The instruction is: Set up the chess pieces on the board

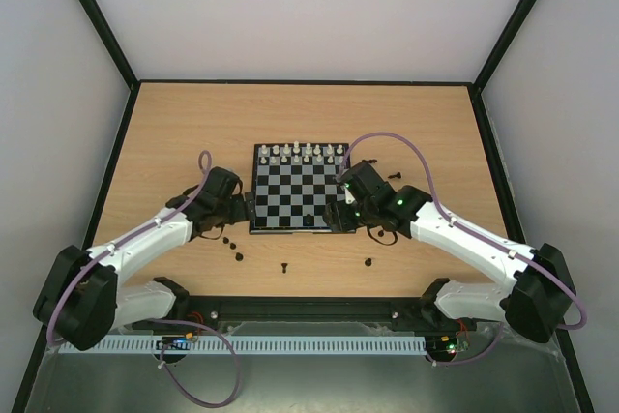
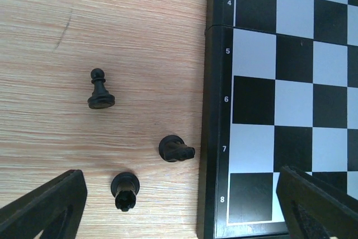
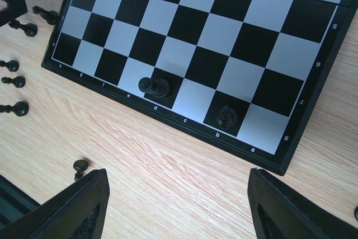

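Note:
The chessboard [image 1: 298, 195] lies mid-table, with rows of white pieces [image 1: 302, 154] along its far side. Two black pieces stand on its near row: a taller one [image 3: 155, 87] and another [image 3: 226, 117] nearer the corner. My left gripper is open at the board's left edge. Below it on the wood, a black piece [image 2: 125, 191] and a second one [image 2: 176, 149] appear between the fingers, untouched; a black pawn [image 2: 100, 89] lies farther up. At the board's near right corner my right gripper stands open, nothing between its fingers.
Several loose black pieces [image 3: 20, 108] lie beyond the board in the right wrist view. One black piece [image 1: 284, 267] and another [image 1: 368, 262] rest on the near table. The wood [image 1: 203, 123] behind and left is otherwise clear.

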